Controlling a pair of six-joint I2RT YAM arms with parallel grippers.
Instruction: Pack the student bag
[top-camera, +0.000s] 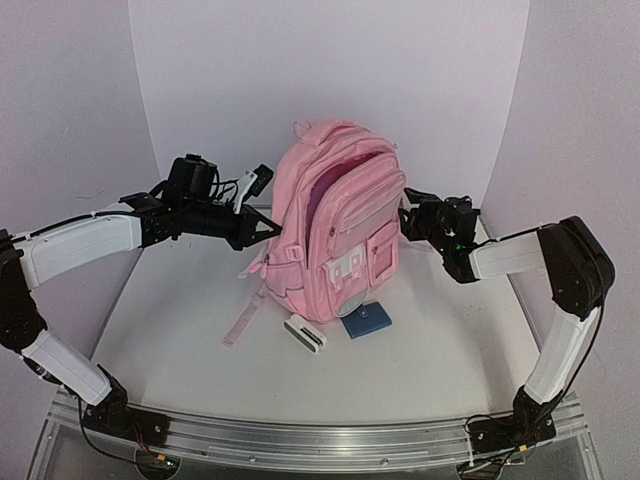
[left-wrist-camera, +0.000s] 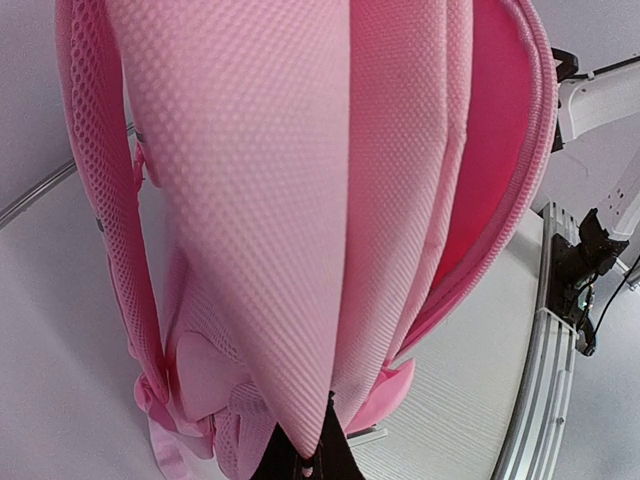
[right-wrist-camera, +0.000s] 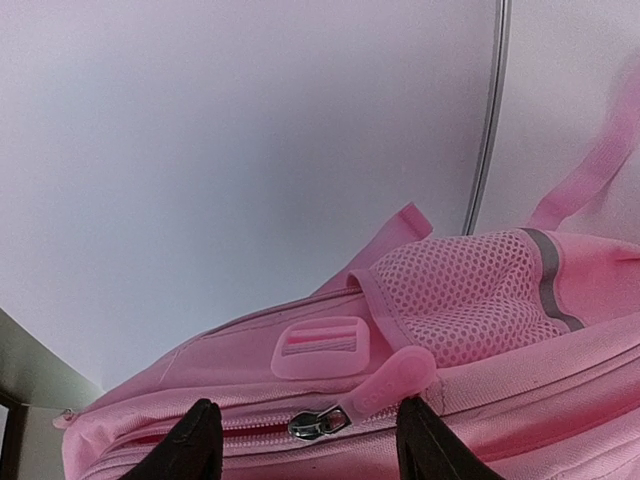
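Observation:
The pink backpack (top-camera: 335, 225) stands upright mid-table, its main compartment gaping at the top. At its left side, my left gripper (top-camera: 270, 232) is shut on a fabric edge; the left wrist view shows this pink edge (left-wrist-camera: 290, 380) running down between the dark fingers. On the bag's right side, my right gripper is open, its fingers (right-wrist-camera: 205, 445) standing either side of a metal zipper pull (right-wrist-camera: 318, 423) with a pink tab. In front lie a white case with a dark stripe (top-camera: 305, 333) and a blue notebook (top-camera: 366, 320).
A loose pink strap (top-camera: 243, 322) trails on the table left of the bag. Bare white tabletop (top-camera: 440, 350) lies to the front and right. A metal rail (top-camera: 320, 430) runs along the front edge, and pale walls stand on the sides and back.

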